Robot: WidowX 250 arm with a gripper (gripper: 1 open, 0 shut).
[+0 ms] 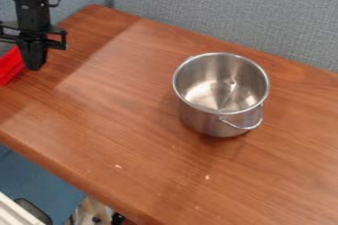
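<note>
My black gripper (35, 57) is at the far left edge of the table, low over a red object (10, 66) that is partly cut off by the frame's edge. The fingertips point down just beside that object; whether anything is between them is hard to see at this size. A steel pot (220, 96) with a side handle stands upright on the wooden table (132, 150), right of centre and well apart from the gripper.
Grey padded walls (224, 12) border the table at the back and left. The middle and front of the table are clear. Below the front left edge are a blue floor and some equipment.
</note>
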